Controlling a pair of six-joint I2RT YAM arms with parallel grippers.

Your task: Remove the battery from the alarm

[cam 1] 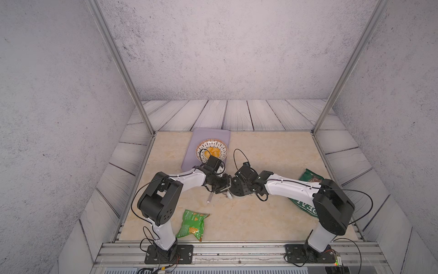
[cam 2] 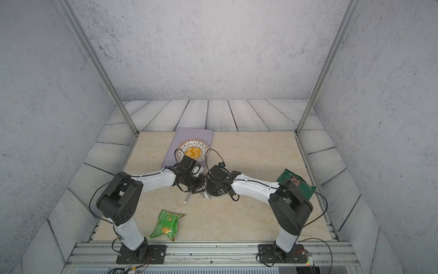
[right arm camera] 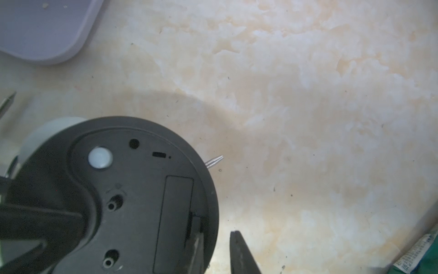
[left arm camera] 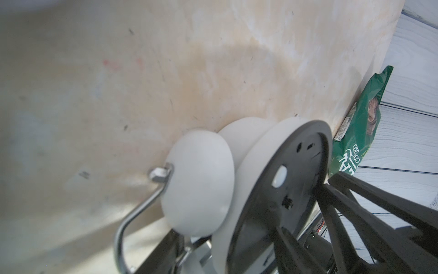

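The alarm clock (right arm camera: 132,191) has a round white body and a black back, which faces up in the right wrist view. Its rectangular battery cover (right arm camera: 174,214) is closed over the compartment, so no battery shows. A white bell (left arm camera: 198,178) with a wire handle shows in the left wrist view. My left gripper has a finger on either side of the clock's body; how firmly they press is unclear. The fingers of my right gripper stand apart, one over the cover's latch at the clock's rim, the other over bare table.
A patterned bowl with orange food (cam 1: 212,150) sits on a lilac tray (cam 1: 194,141) behind the arms. One green snack bag (cam 1: 193,224) lies at front left, a darker green bag (cam 1: 310,175) at right. Both arms are close together over the clock; the back right table is free.
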